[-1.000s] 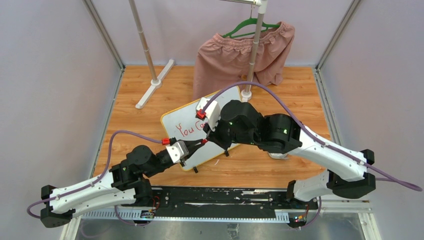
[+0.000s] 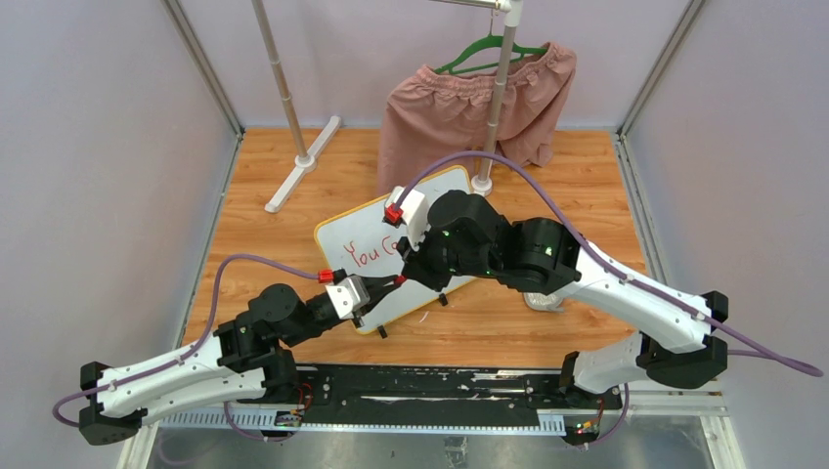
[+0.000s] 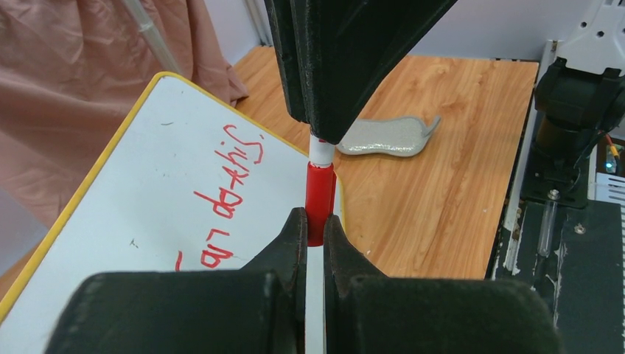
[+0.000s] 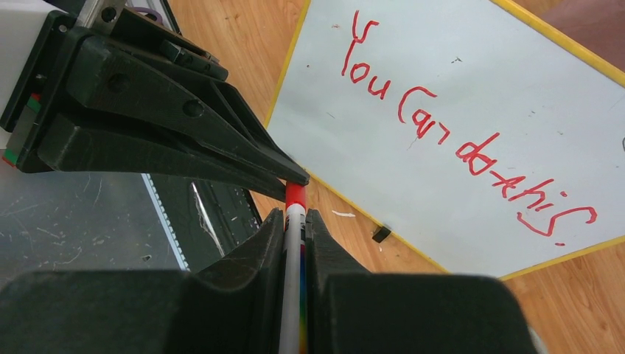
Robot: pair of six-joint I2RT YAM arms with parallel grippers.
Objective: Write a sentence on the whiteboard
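A yellow-edged whiteboard (image 2: 347, 244) bears red handwriting reading "You Can do this", with a curved red stroke below, in the right wrist view. Above it, both grippers meet on one marker. My left gripper is shut on the marker's red cap (image 3: 320, 193). My right gripper is shut on the white barrel (image 4: 292, 280), opposite the left one, the cap pointing toward the left fingers.
Pink shorts (image 2: 420, 127) hang on a rack behind the board. A glittery grey object (image 3: 379, 137) lies on the wooden table (image 2: 254, 234) right of the board. The table's left part is clear.
The right arm has shifted very slightly around the marker over the last second. The left arm looks still.
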